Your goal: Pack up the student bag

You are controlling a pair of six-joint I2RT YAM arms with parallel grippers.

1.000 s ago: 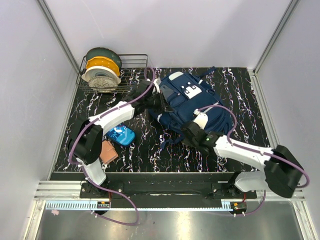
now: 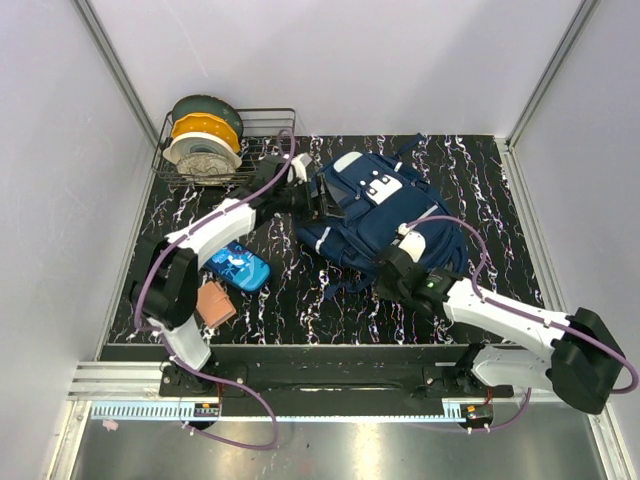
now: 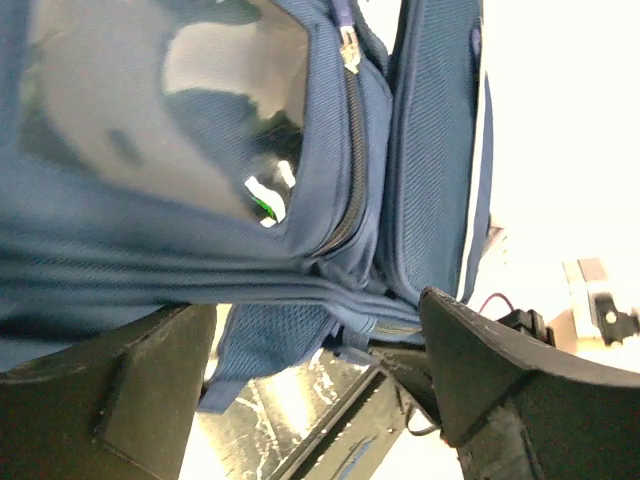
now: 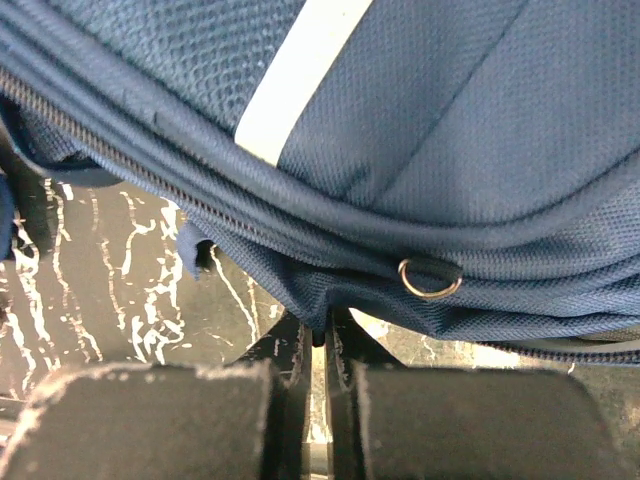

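A dark blue backpack (image 2: 385,205) with a white face patch lies on its back across the dark marbled table. At its left edge is my left gripper (image 2: 324,205); the left wrist view shows its fingers (image 3: 150,390) spread apart, with the bag's seam and a zipper (image 3: 350,190) just beyond them. My right gripper is shut on a fold of the bag's near edge, below a small metal ring (image 4: 430,280). A blue pencil case (image 2: 238,267) and a brown notebook (image 2: 214,304) lie left of the bag.
A wire rack (image 2: 265,122) holding several plates stands at the back left. White walls enclose the table at the back and sides. Bare table lies between the pencil case and the bag.
The left gripper has shifted slightly left and its fingers have opened wider. The right arm has moved a little to the right and toward the front, with the bag's near edge following.
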